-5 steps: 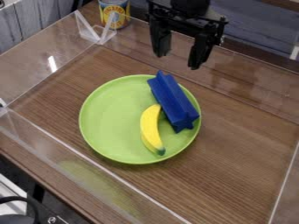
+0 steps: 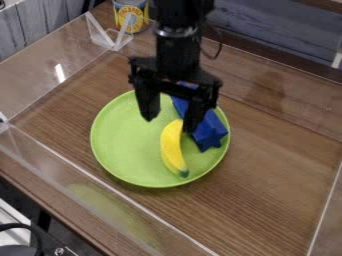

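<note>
My black gripper [image 2: 179, 100] hangs open over the green plate [image 2: 120, 140], its fingers spread above the upper part of the plate. On the plate lies a yellow banana [image 2: 173, 151] below the gripper, with a blue block [image 2: 206, 131] to its right, partly hidden behind the gripper. Whether the fingers touch either thing I cannot tell.
A can [image 2: 130, 18] stands at the back left near the table's edge. The wooden table [image 2: 274, 180] is clear to the right and left of the plate. A black cable lies at the bottom left.
The gripper has come down and toward the front, from behind the plate to over it, and now covers part of the blue block.
</note>
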